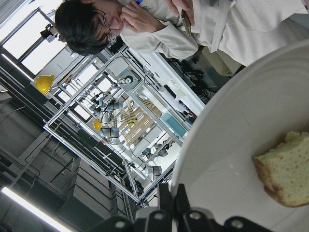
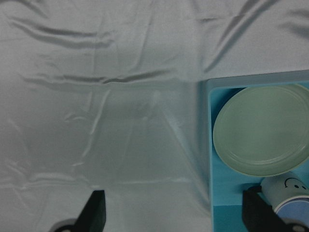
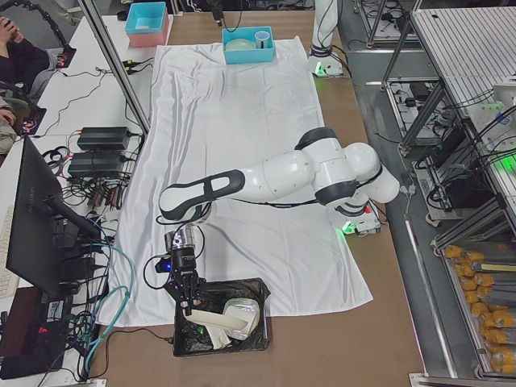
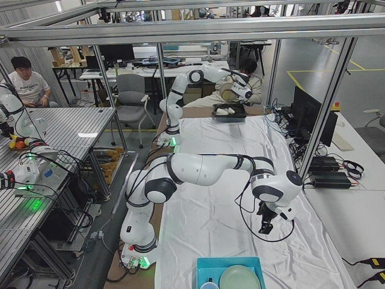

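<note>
In the left wrist view my left gripper is shut on the rim of a pale plate (image 1: 217, 159), which is tilted steeply and holds a slice of bread (image 1: 282, 169). In the camera left view this gripper reaches over a black bin (image 3: 258, 343) at the near end, with the plate (image 3: 214, 321) above it. My right gripper stands open with nothing between its fingers, over the cloth beside a blue tray (image 2: 227, 198) with a green plate (image 2: 260, 130) and a mug (image 2: 285, 191).
The white cloth (image 3: 226, 113) is clear between tray and bin. A monitor (image 3: 36, 226) and cables border one side; a metal bench (image 3: 459, 56) stands on the other. A seated person is behind the left gripper.
</note>
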